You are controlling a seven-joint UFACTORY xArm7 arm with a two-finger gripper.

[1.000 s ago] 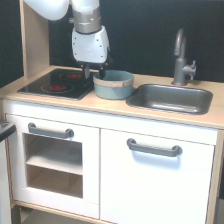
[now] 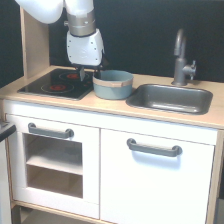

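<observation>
A white-and-grey robot arm reaches down from the top left in the camera view. Its dark gripper [image 2: 90, 73] is by the left rim of a grey-blue pot [image 2: 114, 86]. The fingers are small and dark against the background, so I cannot make out whether they are apart or closed, or whether they touch the rim. Upright on the wooden counter, the pot stands between the black stovetop [image 2: 52, 86] and the sink.
At the right is a metal sink [image 2: 170, 98] with a tall faucet [image 2: 180, 60]. Below the counter [image 2: 125, 107], an open cabinet [image 2: 55, 168] with a shelf is on the left and a closed white door [image 2: 150, 185] on the right. Part of another door shows at the left edge.
The arm and gripper have shifted slightly to the left. The pot shows no clear movement.
</observation>
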